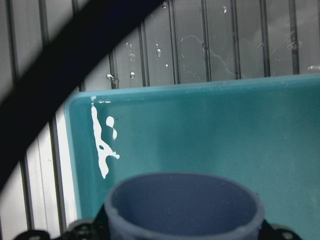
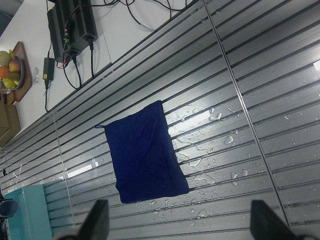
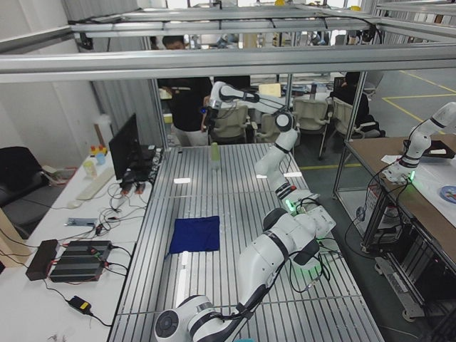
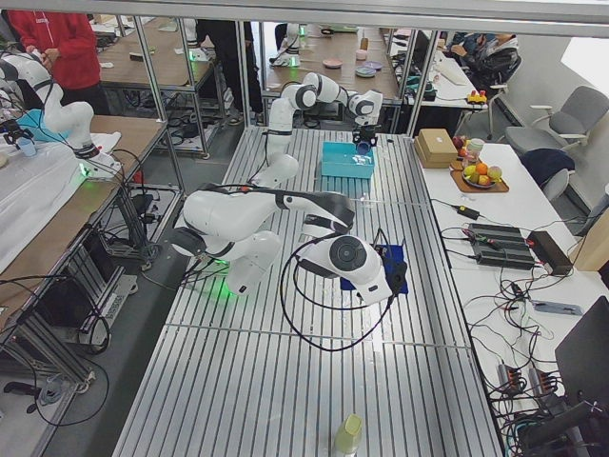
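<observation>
A teal bin (image 4: 347,162) stands at the far end of the table in the camera right view. Over it my left gripper (image 4: 363,141) is shut on a dark blue cup (image 1: 185,231), whose rim fills the bottom of the left wrist view above the bin's floor. My right gripper hangs high over the table, its fingers apart with nothing between them. Below it lies a navy cloth (image 2: 144,155) on the slatted metal, with water drops beside it.
A green bottle (image 4: 347,436) stands at the table's other end. A white side table (image 3: 85,285) holds power units, cables, a monitor and a fruit plate (image 4: 481,179). Much of the slatted table (image 2: 210,75) is clear.
</observation>
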